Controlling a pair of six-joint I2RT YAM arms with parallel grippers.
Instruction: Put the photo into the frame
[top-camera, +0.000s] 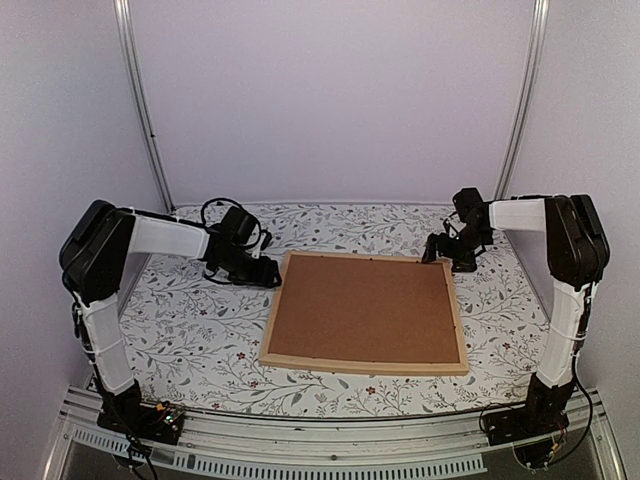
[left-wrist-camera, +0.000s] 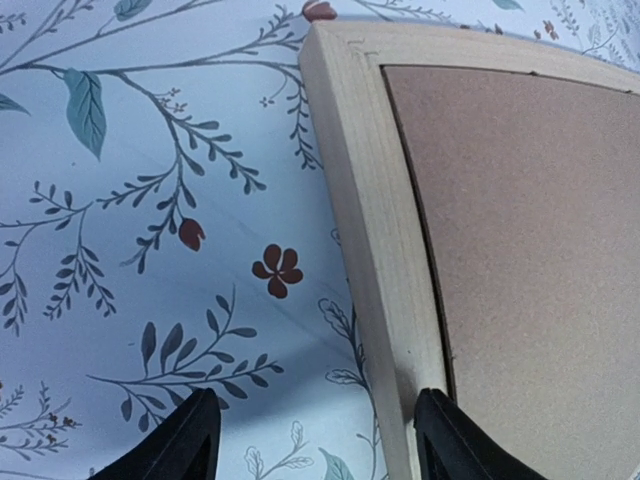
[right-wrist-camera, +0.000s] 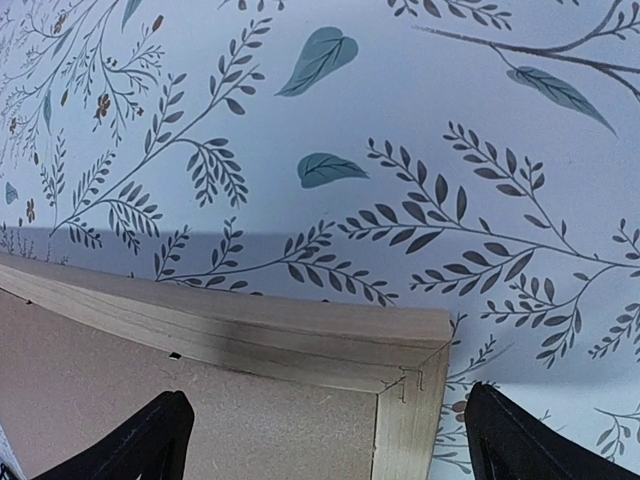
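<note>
A light wooden frame (top-camera: 362, 366) lies on the patterned table with a brown backing board (top-camera: 370, 310) set inside it. No photo shows in any view. My left gripper (top-camera: 268, 272) is at the frame's far left side; in the left wrist view its fingers (left-wrist-camera: 180, 440) stand apart, the right one over the wooden side rail (left-wrist-camera: 380, 270). Near the far right corner is my right gripper (top-camera: 450, 250). Its fingers (right-wrist-camera: 510, 440) are wide apart on either side of the frame's corner (right-wrist-camera: 415, 375), with nothing gripped.
White cloth with a leaf pattern (top-camera: 190, 340) covers the table, bare to the left of the frame and along its front. Walls (top-camera: 330, 110) close off the back and both sides.
</note>
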